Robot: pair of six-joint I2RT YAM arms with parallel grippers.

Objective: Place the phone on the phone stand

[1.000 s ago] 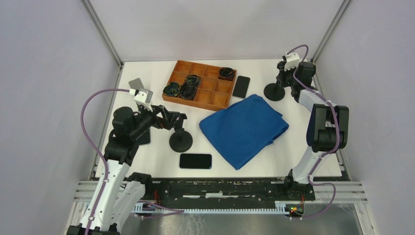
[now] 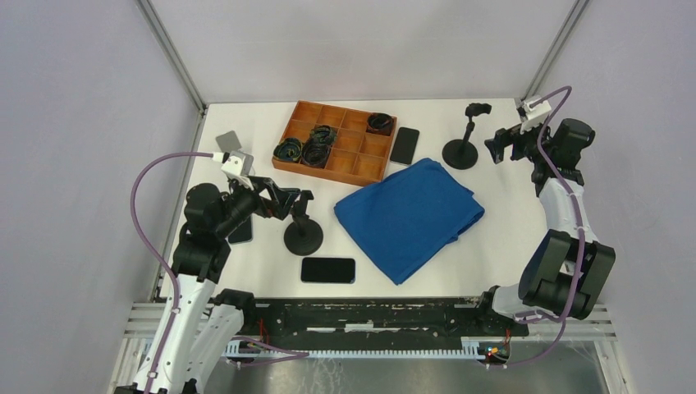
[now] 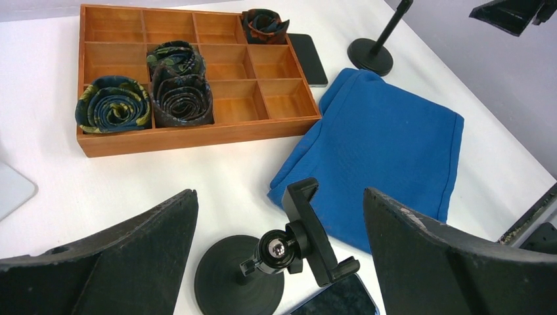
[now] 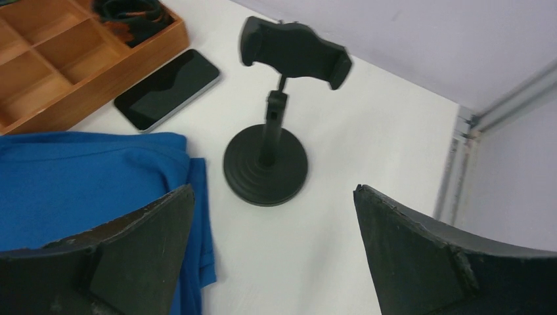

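Two black phone stands show: the left stand (image 2: 304, 238) below my left gripper (image 2: 279, 201), the right stand (image 2: 458, 154) at back right, its cradle (image 4: 294, 51) empty. My left gripper is open over the left stand's empty cradle (image 3: 305, 223). My right gripper (image 2: 497, 145) hangs open, right of the right stand. Black phones lie flat on the table: one (image 2: 328, 270) at the front, one (image 2: 405, 146) beside the tray, another (image 2: 240, 233) partly hidden by the left arm.
A wooden tray (image 2: 369, 171) with rolled dark cloths stands at the back. A folded blue cloth (image 2: 409, 220) covers the middle. A pale slab (image 3: 12, 190) lies at the left. Free table surrounds the right stand.
My right gripper has drawn back from the right stand toward the right and front, uncovering it. The left arm has barely moved.
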